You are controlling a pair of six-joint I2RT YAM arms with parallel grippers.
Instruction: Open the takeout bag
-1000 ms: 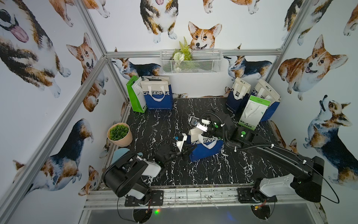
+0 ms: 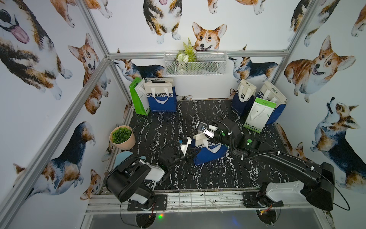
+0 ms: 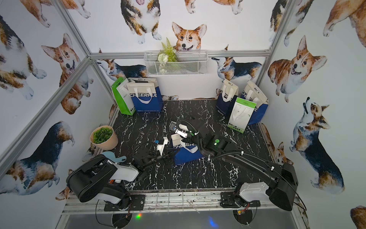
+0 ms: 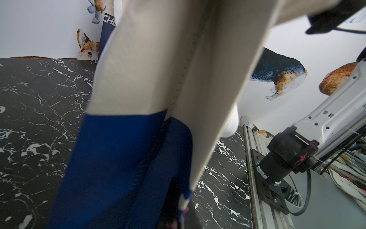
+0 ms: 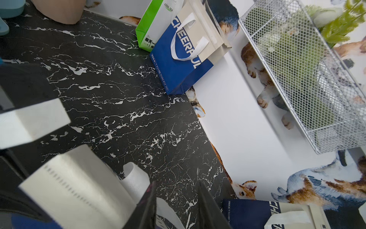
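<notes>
A blue and cream paper bag [image 2: 207, 154] stands at the table's centre front, its top under my right gripper [image 2: 209, 135]. My left gripper [image 2: 196, 150] is at the bag's left side; in the left wrist view the bag's creased side [image 4: 106, 160] fills the middle, and the fingers are mostly hidden behind it. In the right wrist view my right gripper has its fingers apart at the cream top flap [image 5: 87, 183], beside the white handle [image 5: 135, 177]; whether the flap is between them is unclear.
More takeout bags stand at back left [image 2: 162, 101] and back right [image 2: 259, 118]. A potted plant [image 2: 122, 139] and a light blue object [image 3: 110, 156] are at the left. A wire basket [image 2: 194, 66] hangs on the back wall. The back middle of the table is clear.
My right arm has shifted slightly, its gripper moving a little to the right over the bag top. My left arm and the bag look nearly unchanged.
</notes>
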